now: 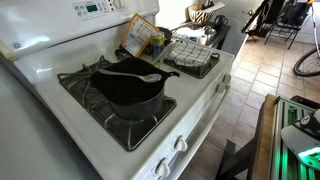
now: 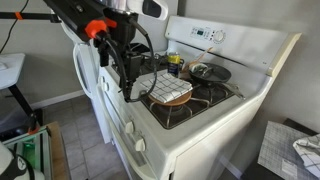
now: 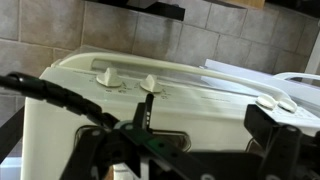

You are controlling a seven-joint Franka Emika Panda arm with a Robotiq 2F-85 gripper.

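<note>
My gripper is open, its two dark fingers well apart with nothing between them in the wrist view. Below it lie the white stove's front edge and several white knobs (image 3: 108, 77). Exterior view 2 has the gripper (image 2: 130, 82) hanging in front of the stove, on the left. A black pot (image 1: 135, 98) sits on the nearer burners in exterior view 1, with a grey spoon (image 1: 140, 76) lying across its top. Toward the stove's far end, a white striped item (image 1: 195, 53), perhaps cloth or a rack, covers a burner area.
Exterior view 2 shows a brown-rimmed pan (image 2: 178, 99) under the striped item. A small jar (image 2: 174, 66) stands behind it. Tiled floor (image 1: 245, 100) is clear beside the stove; a wooden tabletop edge (image 1: 264, 145) borders it.
</note>
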